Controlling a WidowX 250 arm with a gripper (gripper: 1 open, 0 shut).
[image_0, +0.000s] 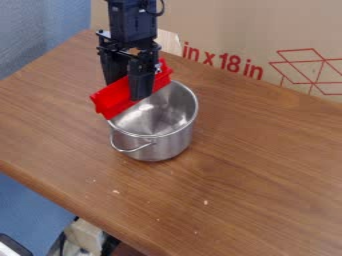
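A red block, elongated and tilted, is held by my black gripper, which is shut on it. The block hangs over the left part of a steel pot with a wire handle, standing on the wooden table. The fingertips are mostly hidden against the block.
The table is clear to the right and in front of the pot. A cardboard panel with red printing stands at the back. A blue surface lies beyond the table's left edge, with some objects below at the lower left.
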